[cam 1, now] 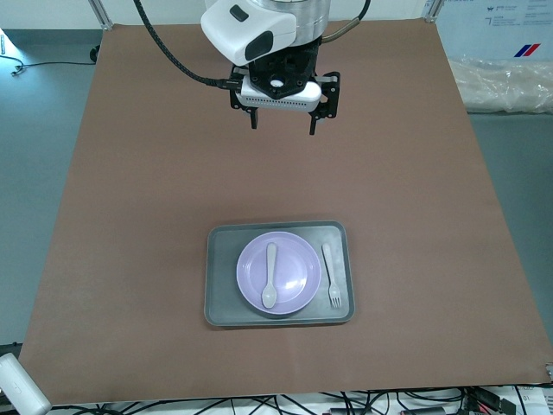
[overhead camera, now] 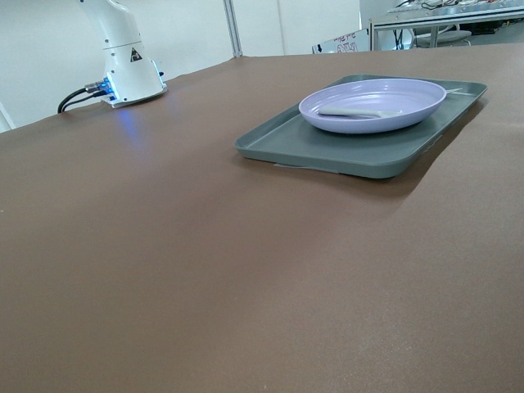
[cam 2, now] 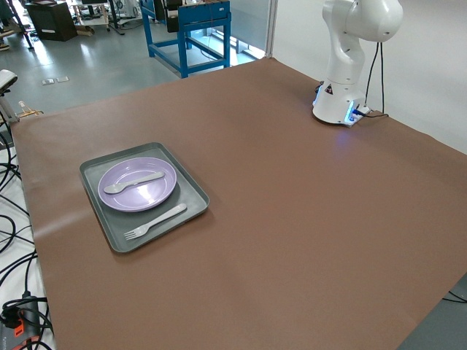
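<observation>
A grey tray [cam 1: 219,303] rests on the brown table, holding a lavender plate [cam 1: 295,287] with a light plastic spoon [cam 1: 270,294] lying on it. A light fork [cam 1: 335,294] lies on the tray beside the plate, on the right in the left camera view. My gripper [cam 1: 283,126] hangs above the far part of the table, well away from the tray, with its two black fingers apart and nothing visible between them. In the top view the plate [overhead camera: 377,90] hides most of the fork.
The rest of the table [cam 2: 292,240] is bare. The arm's base [cam 2: 337,106] stands at the table's back edge, with cables beside it. More cables and devices lie beyond the table's edge nearest the tray.
</observation>
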